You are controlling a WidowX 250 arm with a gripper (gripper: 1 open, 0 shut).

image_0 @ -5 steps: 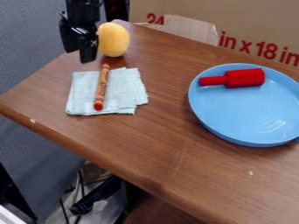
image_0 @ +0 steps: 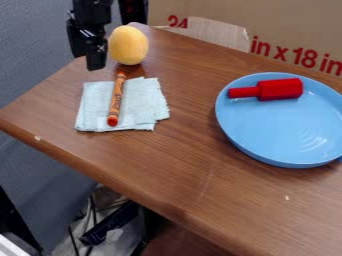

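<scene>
My black gripper [image_0: 94,55] is at the upper left, above the table, just left of a yellow oval object [image_0: 130,44]; whether its fingers are open or shut is unclear. An orange stick-like object [image_0: 116,99] lies on a folded pale cloth [image_0: 143,107]. On the right, a blue plate [image_0: 278,138] holds a red cylindrical object with a narrower end [image_0: 278,89].
The wooden table [image_0: 187,194] has clear space in the middle and front. A cardboard box [image_0: 294,30] stands behind it. The table's left edge drops to a grey area with cables below.
The gripper has shifted very slightly; the objects on the table stay where they were.
</scene>
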